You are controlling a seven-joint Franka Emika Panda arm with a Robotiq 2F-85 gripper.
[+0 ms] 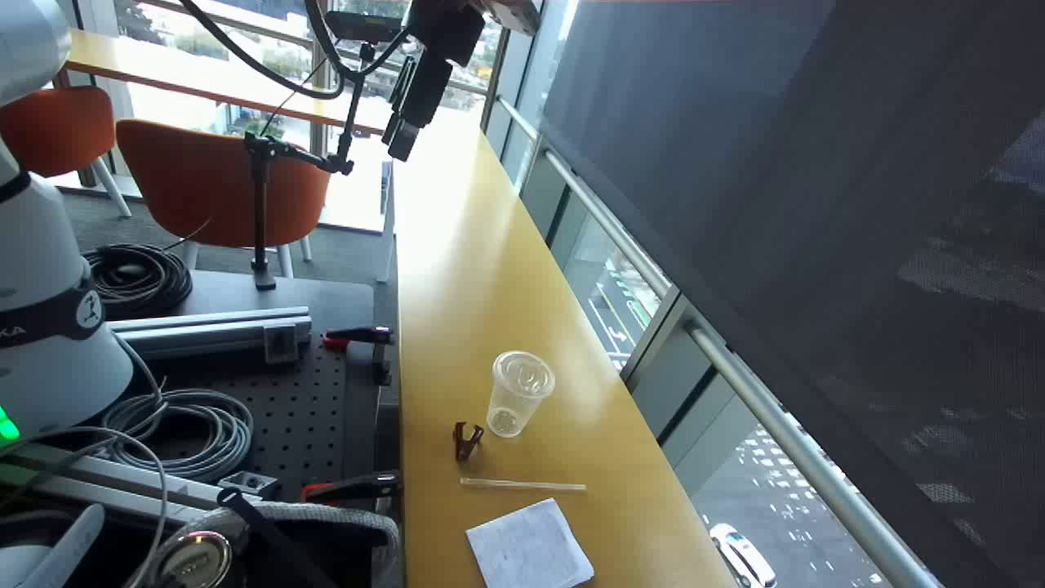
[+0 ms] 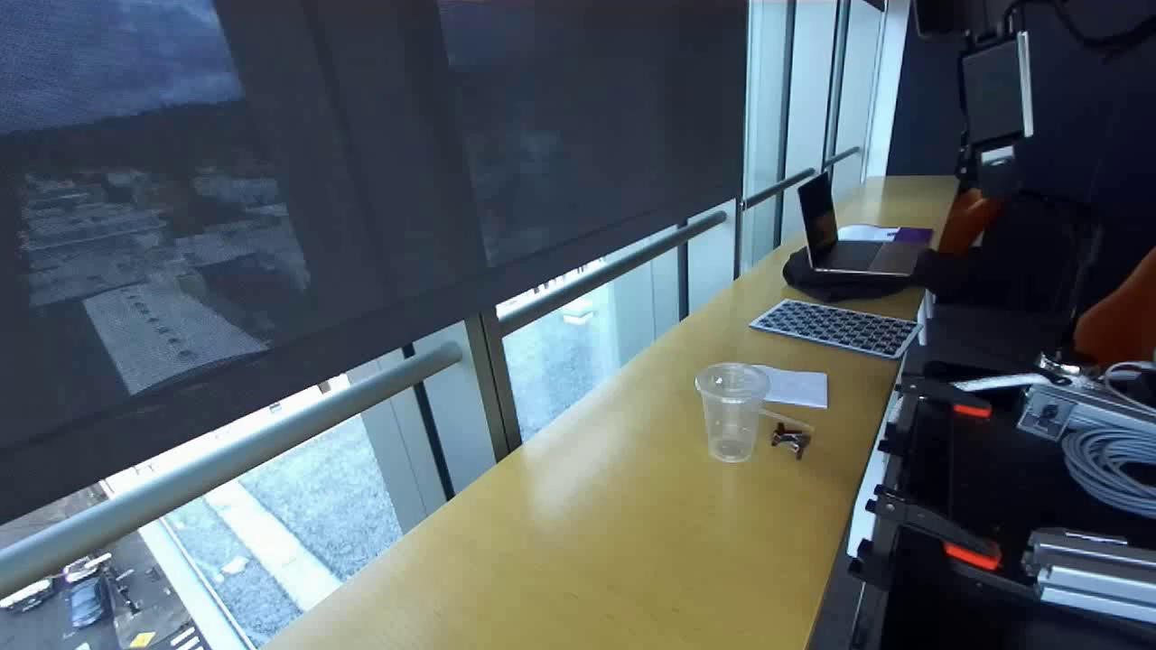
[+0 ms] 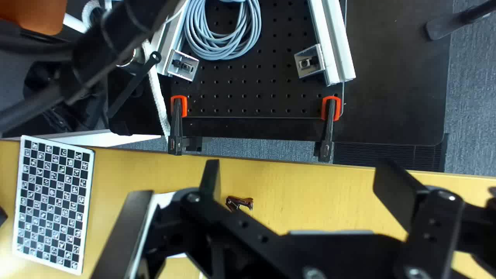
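Note:
My gripper is open, its two black fingers wide apart with nothing held between them. In exterior view 1 the gripper [image 1: 399, 139] hangs high above the far part of the wooden table. A clear plastic cup [image 1: 511, 397] stands upright on the table, also seen in exterior view 2 as a cup [image 2: 731, 417]. Close beside it lies a small dark brown staple remover [image 1: 467, 441], partly visible past the gripper body in the wrist view [image 3: 239, 203]. A thin clear straw [image 1: 524, 484] and a folded white paper [image 1: 531, 544] lie nearer that camera.
A checkered board [image 2: 837, 327] and a laptop [image 2: 867, 255] occupy one end of the table [image 2: 607, 552]. Black clamps [image 3: 328, 123] grip the edge of the robot's bench. A window rail [image 1: 607, 220] runs along the other side. Much of the tabletop beyond the cup is bare.

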